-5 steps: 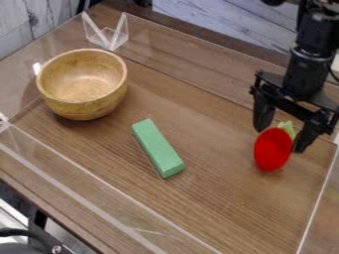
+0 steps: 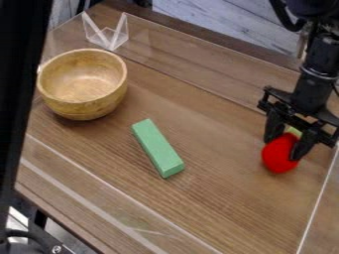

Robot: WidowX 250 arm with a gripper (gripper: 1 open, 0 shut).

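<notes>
The black gripper (image 2: 287,130) is low at the right of the camera view, its fingers around the top of a red round object (image 2: 279,155). Whether it is shut on that object cannot be told. A small yellow-green thing (image 2: 299,125) is partly hidden behind the fingers.
A wooden bowl (image 2: 81,84) is at the left and a green block (image 2: 158,149) lies left of centre on the wooden table (image 2: 159,208). A clear angular plastic object (image 2: 109,32) stands at the back left. The middle and front of the table are clear except for the green block.
The gripper has come lower over the red object, its fingers drawing in closer around it.
</notes>
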